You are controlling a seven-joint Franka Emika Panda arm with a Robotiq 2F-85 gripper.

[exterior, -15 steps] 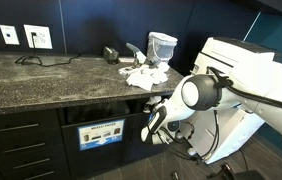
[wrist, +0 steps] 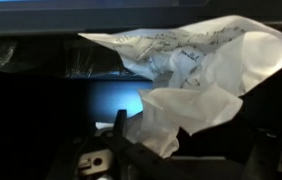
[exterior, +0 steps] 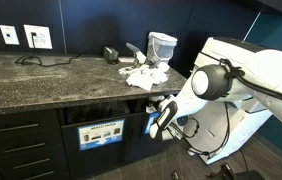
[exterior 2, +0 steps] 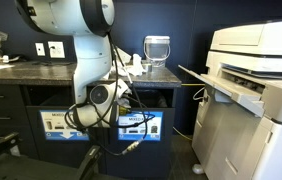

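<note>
A crumpled sheet of white paper with printing [wrist: 206,65] fills much of the wrist view, against a dark space. My gripper is open at the lower edge of that view, its dark fingers partly lost in shadow. Paper lies in front of and above them; contact is unclear. In the second exterior view the arm [exterior 2: 93,75] bends down over the bins under the counter. Its fingertips are hidden there.
Labelled bins [exterior 2: 56,125] stand below the granite counter [exterior: 56,82]. White crumpled papers [exterior: 146,76] and a clear container [exterior: 162,46] sit on the countertop. A large white printer [exterior 2: 246,105] is to the right.
In exterior view 1 the arm has shifted somewhat to the right, uncovering part of a blue bin label. The papers and container on the counter have not moved.
</note>
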